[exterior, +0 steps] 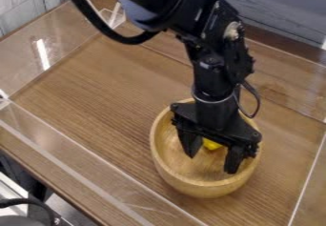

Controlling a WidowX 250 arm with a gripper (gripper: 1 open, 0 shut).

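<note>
The black gripper (214, 142) reaches down into a round wooden bowl (192, 180) on the right half of the table, its fingers spread open. A small yellow object (212, 143) lies in the bowl between the fingers, partly hidden by them.
The wooden table (95, 115) is bare to the left and behind the bowl. Clear panels edge it at the left and right, and black cables show at the lower left corner.
</note>
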